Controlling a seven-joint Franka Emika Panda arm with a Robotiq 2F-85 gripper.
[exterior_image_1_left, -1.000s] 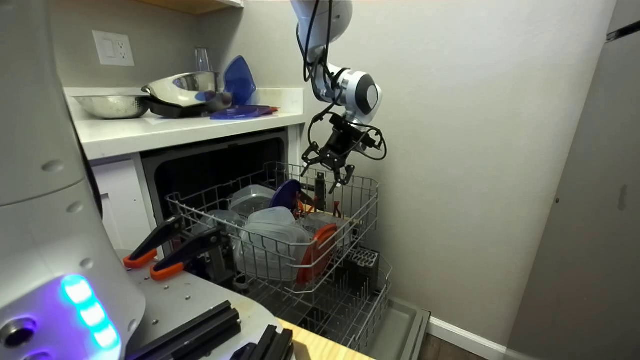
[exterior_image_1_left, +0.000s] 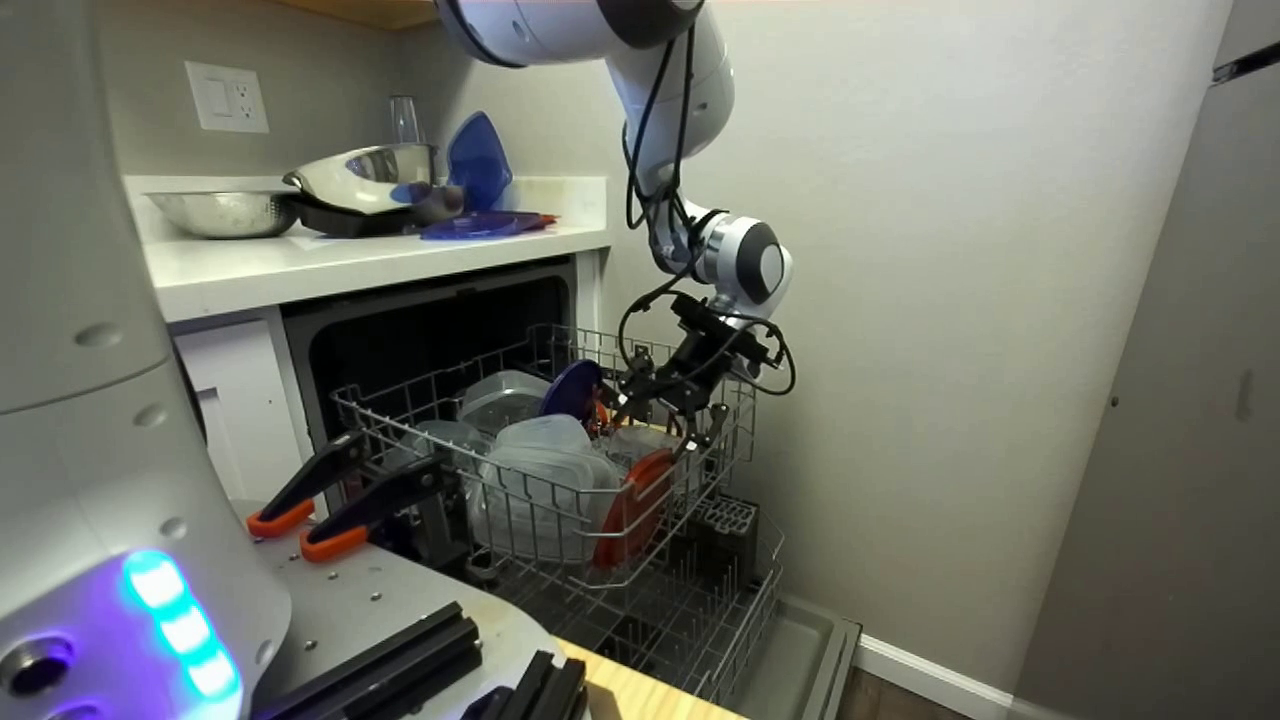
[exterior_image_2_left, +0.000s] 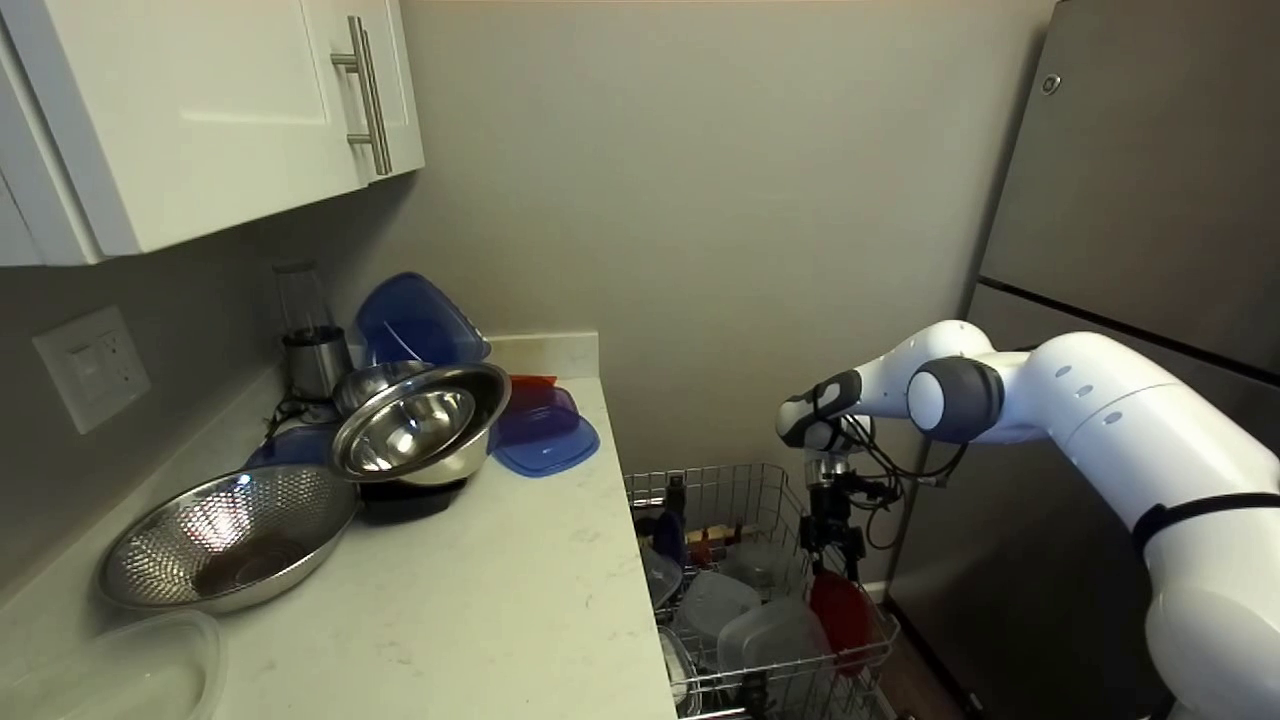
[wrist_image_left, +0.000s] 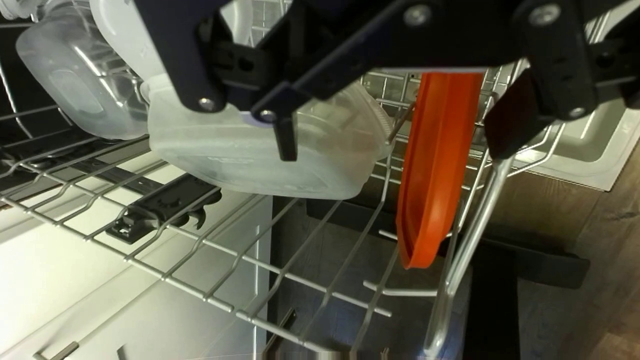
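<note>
My gripper (exterior_image_1_left: 654, 430) is low over the upper dishwasher rack (exterior_image_1_left: 554, 490), open, its fingers spread apart. A red-orange lid (wrist_image_left: 441, 162) stands on edge along the rack's side. In the wrist view the lid is between my two fingers, closer to the right one (wrist_image_left: 517, 114), and its upper end is hidden behind the gripper body. The left finger (wrist_image_left: 286, 138) hangs over a clear plastic container (wrist_image_left: 258, 144) beside the lid. Exterior view 2 shows the gripper (exterior_image_2_left: 834, 566) just above the red lid (exterior_image_2_left: 843, 614).
Clear containers (exterior_image_1_left: 546, 480) and a dark blue lid (exterior_image_1_left: 573, 390) fill much of the rack. On the counter (exterior_image_2_left: 516, 600) stand a colander (exterior_image_2_left: 228, 540), metal bowls (exterior_image_2_left: 420, 426) and blue lids (exterior_image_2_left: 546, 446). Its front part is clear. A wall lies behind the rack.
The arm has come down and a little toward the camera, bringing the gripper from above the rack to the red lid's upper edge. The rack and its contents look unmoved.
</note>
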